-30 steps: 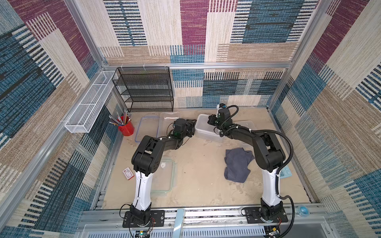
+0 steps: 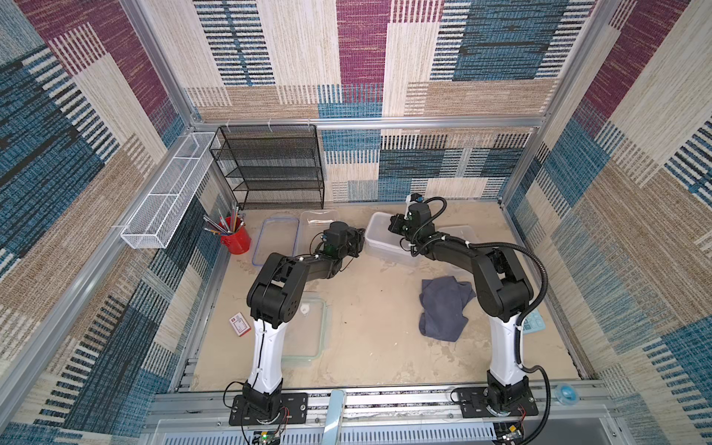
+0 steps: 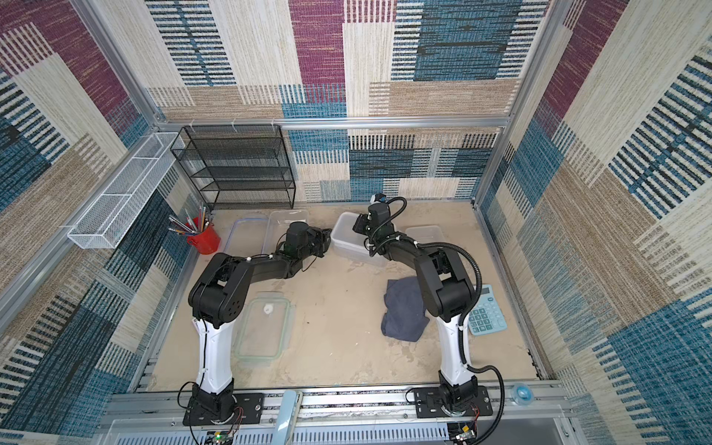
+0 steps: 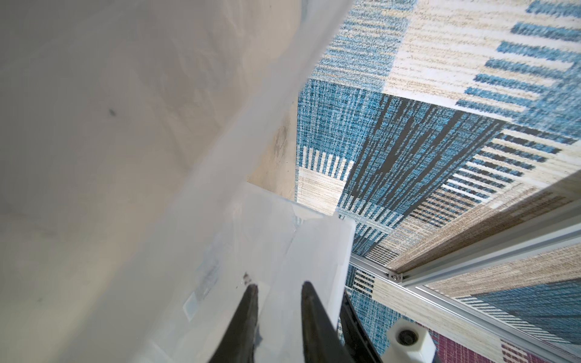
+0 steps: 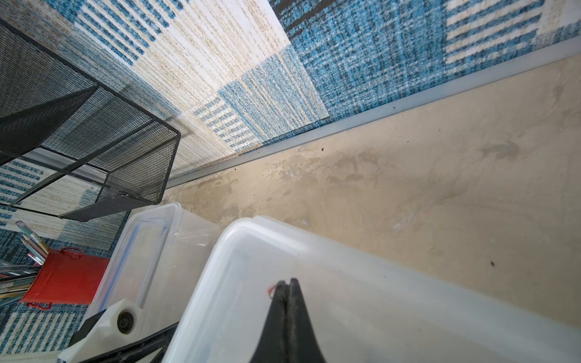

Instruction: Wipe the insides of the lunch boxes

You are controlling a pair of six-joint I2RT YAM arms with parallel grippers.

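A translucent plastic lunch box [image 2: 378, 239] sits at back centre, between both grippers. My left gripper is part open at its left side; the wrist view shows translucent plastic close around the fingertips, and I cannot tell whether it lies between them. My right gripper is shut over the inside of that box, nothing visible between its fingers. A blue-rimmed box [image 2: 276, 239] and another clear box stand at back left. A dark grey cloth [image 2: 445, 307] lies at front right, apart from both grippers. A green-rimmed container [image 3: 261, 330] is at front left.
A red pen cup [image 2: 236, 240], black mesh shelf [image 2: 268, 163] and white wall basket [image 2: 167, 193] are on the left. A calculator [image 3: 486, 313] lies at right, partly behind the arm. The front centre of the table is clear.
My left gripper and the box have shifted very slightly; otherwise both arms look nearly the same as a second ago.
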